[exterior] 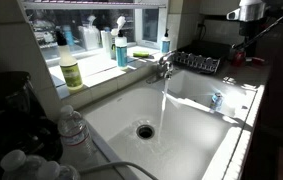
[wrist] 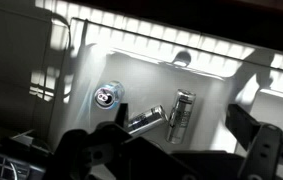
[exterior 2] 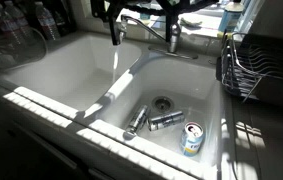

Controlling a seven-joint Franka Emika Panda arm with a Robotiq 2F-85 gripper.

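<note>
Three cans are in the sink basin [exterior 2: 206, 118] beside the dish rack. One can [exterior 2: 192, 139] stands upright with its top visible; two silver cans, a left one [exterior 2: 136, 121] and a right one [exterior 2: 166, 120], lie on their sides near the drain. From above, the wrist view shows the upright can [wrist: 107, 96] to the left of the lying cans [wrist: 181, 115]. My gripper is open above the basin, its fingers spread wide on either side of the lying cans. No object is held. In exterior view 1, the arm [exterior: 251, 12] reaches in from the upper right.
Water runs from the faucet [exterior: 165, 66] into the other basin [exterior: 131, 112]. A dish rack [exterior 2: 256, 68] stands on the counter beside the cans' basin. Bottles line the windowsill, including a yellow-green spray bottle [exterior: 69, 70]. Clear plastic bottles [exterior: 73, 127] stand at the sink's far end.
</note>
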